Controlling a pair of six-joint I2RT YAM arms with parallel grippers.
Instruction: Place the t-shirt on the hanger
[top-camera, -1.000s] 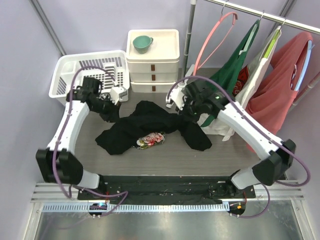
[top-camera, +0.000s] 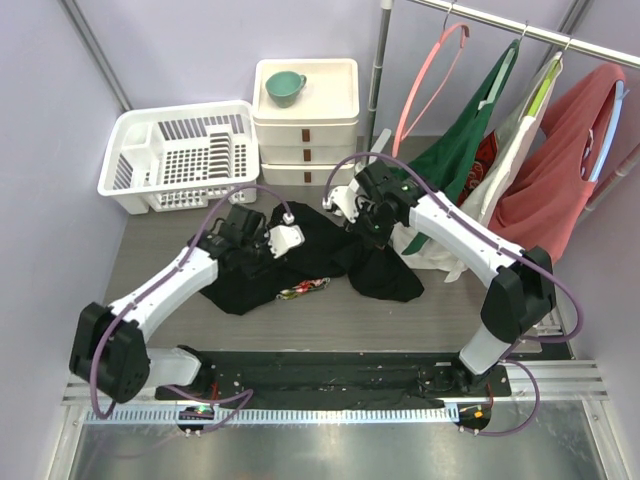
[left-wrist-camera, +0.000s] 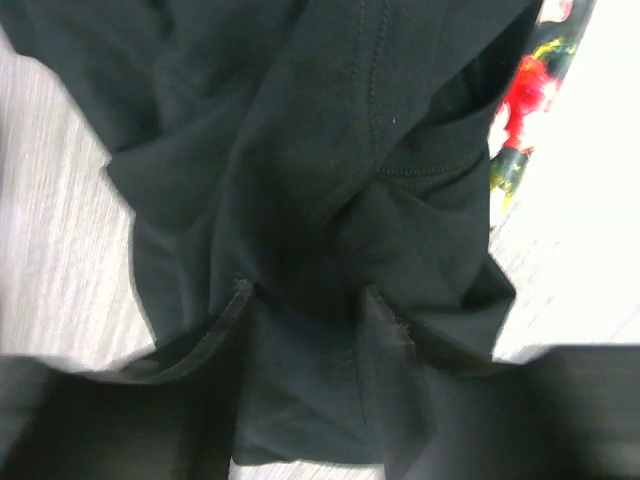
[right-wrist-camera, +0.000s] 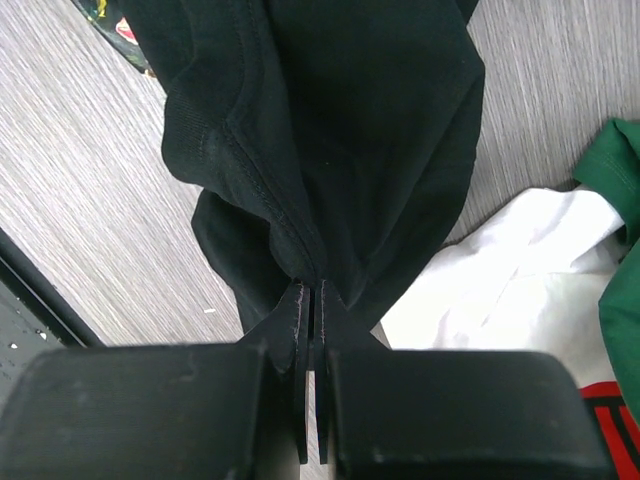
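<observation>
A dark T-shirt (top-camera: 385, 280) lies rumpled across the floor between the arms, with a floral patch (top-camera: 303, 288) at its lower edge. My left gripper (top-camera: 262, 262) is over the shirt's left part; in the left wrist view its blurred fingers are low on the cloth, their grip unclear. My right gripper is shut on a fold of the shirt's right part. An empty pink hanger (top-camera: 420, 70) hangs on the rail.
Green, white and red garments (top-camera: 550, 180) hang at right, reaching the floor beside the shirt. A white basket (top-camera: 125, 150) and a drawer unit (top-camera: 305, 155) with a teal cup stand behind. Bare floor lies in front.
My left gripper has come down from the upper left and moved right over the shirt. The floral patch shows less than earlier. The right arm has shifted slightly.
</observation>
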